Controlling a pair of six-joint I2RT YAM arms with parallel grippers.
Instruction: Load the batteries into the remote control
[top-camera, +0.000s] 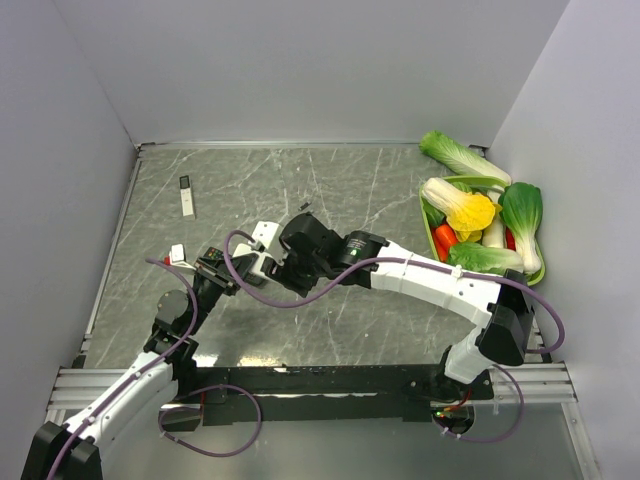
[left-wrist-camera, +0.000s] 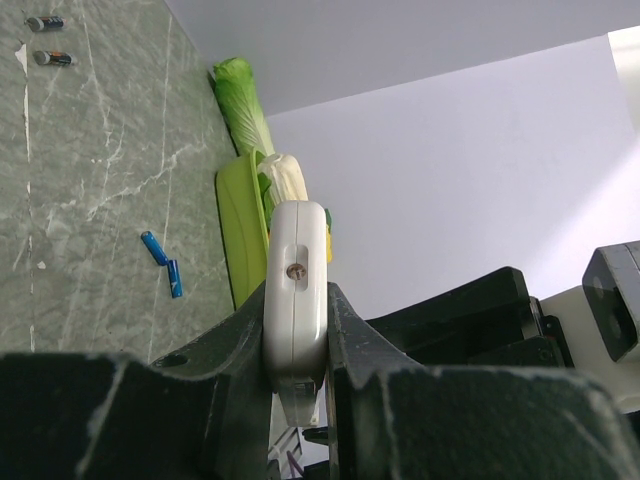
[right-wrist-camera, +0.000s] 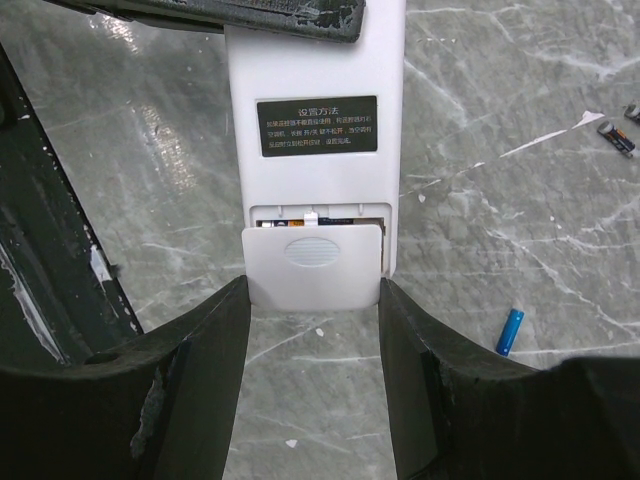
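Observation:
The white remote (right-wrist-camera: 318, 182) shows its back, with a black label, in the right wrist view. My left gripper is shut on its front and back; the left wrist view looks along the remote's narrow edge. At the remote's lower end, the white battery cover (right-wrist-camera: 312, 275) sits between the tips of my right gripper, shut on it. The cover overlaps the compartment's lower part. A narrow gap above it shows part of a battery (right-wrist-camera: 290, 230) inside; the rest is hidden. Two blue batteries (left-wrist-camera: 154, 249) lie loose on the table, apart from both grippers.
Two dark batteries (left-wrist-camera: 52, 58) lie farther off on the grey marbled table (top-camera: 370, 330). A green basket of vegetables (top-camera: 537, 273) stands at the right. Another slim white remote (top-camera: 187, 204) lies at the back left. The front middle of the table is clear.

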